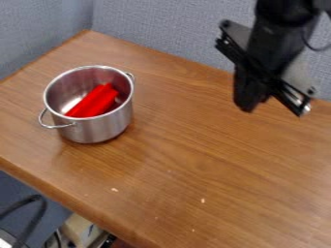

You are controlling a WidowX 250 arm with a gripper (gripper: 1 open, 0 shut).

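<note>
A steel pot (106, 123) with side handles stands on the left part of the wooden table. A red elongated object (93, 101) lies inside it. My black gripper (249, 89) hangs high in the upper right of the camera view, apart from the pot; nothing shows between its fingertips, and whether it is open or shut is hard to make out.
The middle and right of the table are bare apart from small specks. Grey padded walls stand along the back and left. At the lower left are a dark gap and cables beyond the table's edge.
</note>
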